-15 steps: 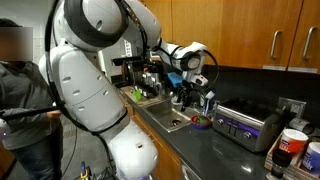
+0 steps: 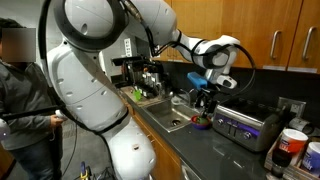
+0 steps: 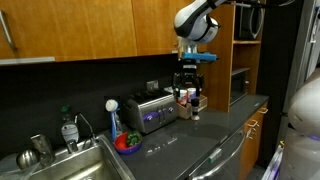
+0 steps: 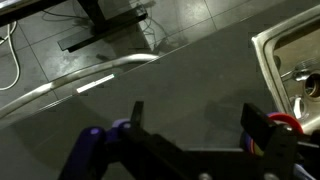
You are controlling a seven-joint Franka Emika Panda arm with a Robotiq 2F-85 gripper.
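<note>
My gripper stands open over the dark counter, its two dark fingers wide apart at the bottom of the wrist view with only bare countertop between them. In exterior view 1 the gripper [image 2: 203, 103] hangs in front of the toaster, close to the colourful bowl in that view. That bowl [image 3: 128, 142], with red and green things in it, rests on the counter between sink and toaster. Part of its red rim [image 4: 287, 121] shows behind the right finger in the wrist view.
The silver toaster [image 3: 153, 109] stands against the back wall. The metal sink [image 3: 88, 163] lies beside the bowl. Several cups and cans [image 2: 291, 143] fill a rack at the counter's far end. The front part of the counter [image 2: 205, 155] is clear.
The arm has swung right in exterior view 1, away from the sink side and toward the toaster. The bowl and the other counter items have not moved.
</note>
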